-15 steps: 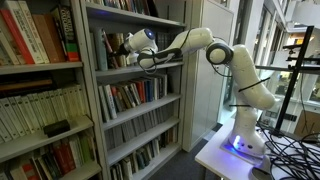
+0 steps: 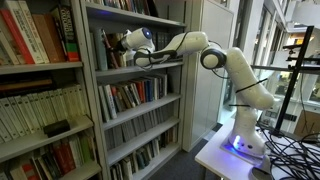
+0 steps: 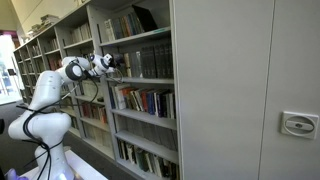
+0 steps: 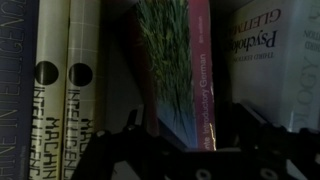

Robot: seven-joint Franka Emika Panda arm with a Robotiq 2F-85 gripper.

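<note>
In the wrist view, my open gripper has its dark fingers on either side of a leaning book with a grass picture (image 4: 165, 60) and a pink spine (image 4: 201, 75) reading "Introductory German". Whether either finger touches that book is too dark to tell. From the side, the gripper (image 2: 122, 42) is seen at an upper shelf of the grey bookcase. The other exterior view shows the gripper (image 3: 108, 68) small against that same shelf.
Left of the pink-spined book stand two cream "Machine Intelligence" books (image 4: 80, 90), with a dark gap between. A pale psychology book (image 4: 268, 55) is close on the right. Shelf boards (image 2: 140, 70) run below the gripper; a white table (image 2: 222, 160) is near the arm's base.
</note>
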